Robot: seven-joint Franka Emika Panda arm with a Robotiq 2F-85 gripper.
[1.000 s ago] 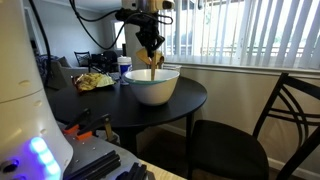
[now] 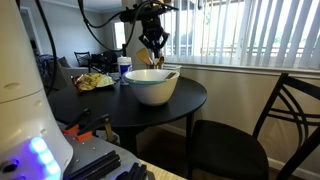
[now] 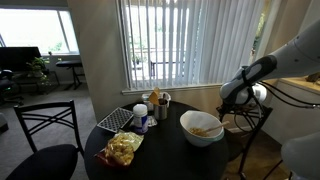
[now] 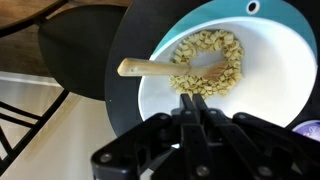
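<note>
A large white bowl (image 2: 152, 92) stands on the dark round table (image 2: 190, 93), holding a ring of pale, nut-like pieces (image 4: 232, 50). Inside it lies a wooden spoon (image 4: 148, 68); its head rests among the pieces and its handle reaches toward the rim at the left of the wrist view. In exterior view 1 the handle leans on the bowl's right rim. My gripper is above the bowl with its fingers close together. The spoon shows apart from the fingertips, and nothing else is visible between them. Dark finger parts blur the exact finger gap.
A crumpled yellow bag (image 3: 120, 150), a white bottle with a blue label (image 3: 140, 118), a wire rack (image 3: 115, 120) and a metal cup of wooden utensils (image 3: 157, 100) share the table. A dark chair (image 2: 230, 147) is beside it. The table's front middle is clear.
The spoon stood upright under my gripper a second ago. The spoon has tipped to the right and now leans lower against the bowl's rim, while my gripper has risen slightly.
</note>
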